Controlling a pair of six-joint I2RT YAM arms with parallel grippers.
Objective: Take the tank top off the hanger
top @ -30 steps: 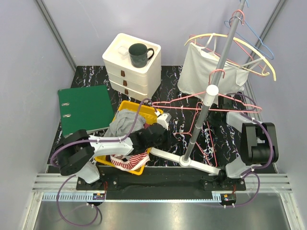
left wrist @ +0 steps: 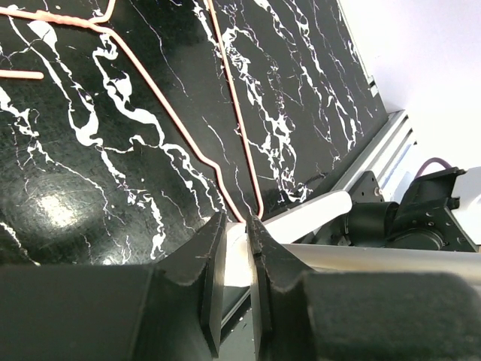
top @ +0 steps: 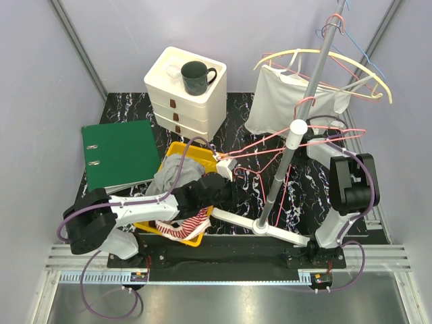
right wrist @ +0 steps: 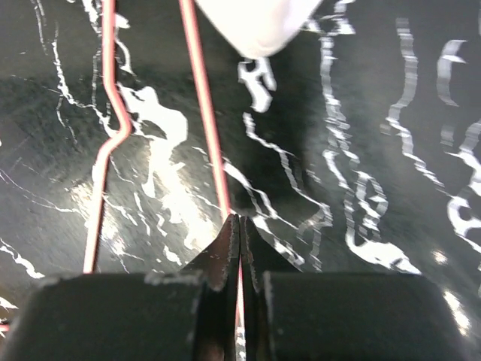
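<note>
The white tank top hangs by its straps from the yellow hanger at the back right of the top view. Slightly parted, my left gripper holds nothing; it is low, left of the pole and well away from the tank top. My right gripper is shut, with nothing showing between its fingers. In the top view it is partly hidden behind the pole and pink hangers, near the tank top's lower side. A blurred white shape at the top of the right wrist view may be fabric.
A grey pole carries pink hangers between the arms. At left, a yellow bin holds cloths beside a green binder. Behind stands a white drawer unit with a dark mug.
The right arm has moved toward the back. The left arm has drawn slightly left. The pink hangers have swung, and the yellow hanger and tank top have shifted slightly, the tank top leftward.
</note>
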